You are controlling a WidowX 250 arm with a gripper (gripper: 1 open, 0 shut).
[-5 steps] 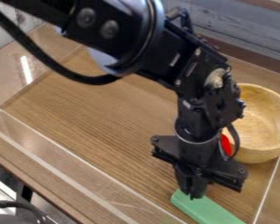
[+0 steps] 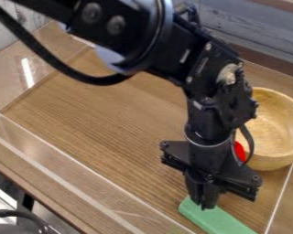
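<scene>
My black gripper [image 2: 201, 196] points down at the near right of the wooden surface, with its fingertips at the upper end of a flat green block [image 2: 220, 221] that runs out of the bottom of the view. The fingers look close together; whether anything is between them is hidden.
A wooden bowl [image 2: 276, 123] sits right of the arm, with a red object [image 2: 240, 151] partly hidden beside it behind the gripper. The left and middle of the wooden surface [image 2: 106, 128] are clear. Clear raised edges and cables lie at the left.
The gripper and arm have shifted very slightly, and the green block has not moved. Little else has changed.
</scene>
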